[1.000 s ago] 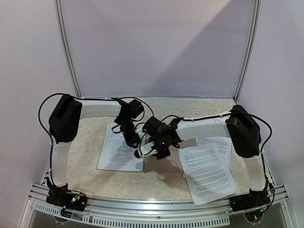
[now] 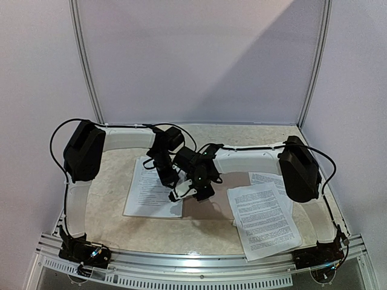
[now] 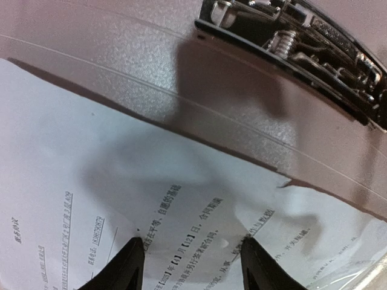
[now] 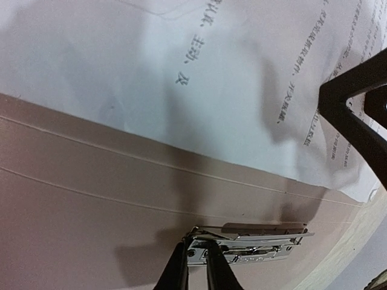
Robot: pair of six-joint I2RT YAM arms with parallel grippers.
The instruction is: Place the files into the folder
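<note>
White printed sheets lie on the left part of the open brownish folder; in the left wrist view the sheet ends just short of the folder's crease. A metal clip is fixed on the folder beyond that edge. My left gripper is over the sheet, its fingers apart with paper visible between them. In the right wrist view my right gripper is shut on the near end of the clip. Both grippers meet near the folder's middle in the top view, partly hiding clip and paper.
More printed sheets lie on the folder's right side, overlapping another sheet and reaching the metal rail at the front. The stone-patterned table is bare behind the arms. Both arms sit very close together.
My right arm has shifted slightly left, and its gripper has moved a little with it. The left arm and the sheets look unchanged.
</note>
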